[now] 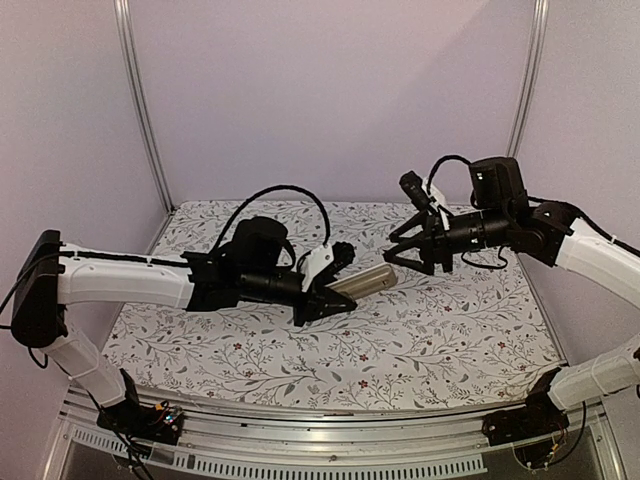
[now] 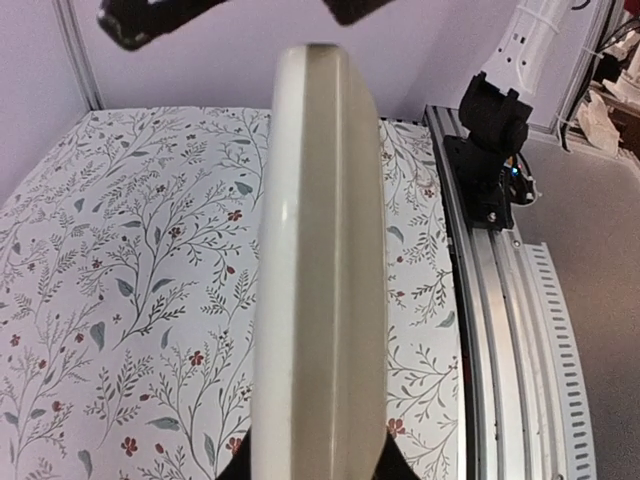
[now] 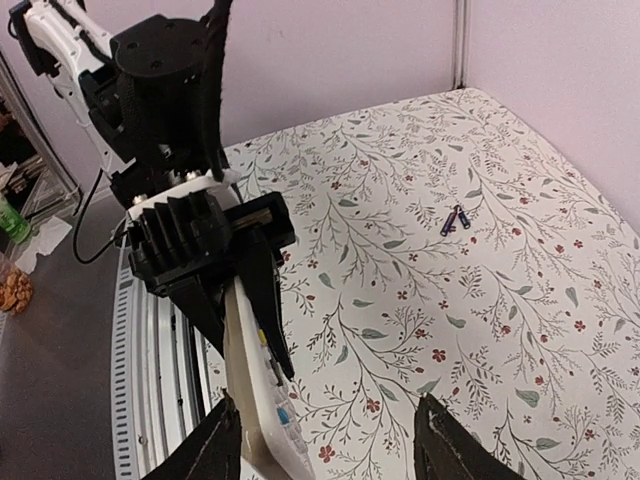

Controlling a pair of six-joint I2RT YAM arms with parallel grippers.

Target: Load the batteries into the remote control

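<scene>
Held off the table by my left gripper (image 1: 338,299) is the remote control (image 1: 370,281), long and pale. Its plain surface (image 2: 322,250) fills the middle of the left wrist view; the right wrist view shows small coloured buttons along one face. My right gripper (image 1: 408,255) stands open just beyond the remote's free end, apart from it in the top view. In the right wrist view that end reaches near one open finger (image 3: 218,440). Two small dark batteries (image 3: 456,219) lie close together on the table; the left arm seems to hide them from above.
The floral-patterned table (image 1: 270,360) is otherwise bare, with clear room in front of and behind the arms. Pale walls close off the back and sides. A metal rail (image 1: 330,430) runs along the front edge.
</scene>
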